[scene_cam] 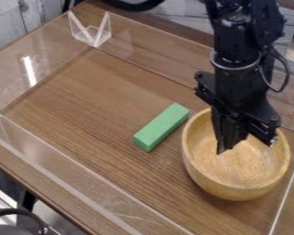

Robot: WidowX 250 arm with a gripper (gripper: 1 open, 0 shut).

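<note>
The black gripper (pixel 239 138) points down over a round, pale yellow bowl (pixel 235 176) at the right of the camera view, its fingertips at about the bowl's middle. How far its fingers are parted is hard to make out. A green rectangular block (pixel 161 128) lies on the wooden table just left of the bowl.
A clear plastic V-shaped piece (pixel 92 27) stands at the back left. The left of the wooden table (pixel 76 110) is mostly clear. Dark cables or parts show at the lower left edge and along the top.
</note>
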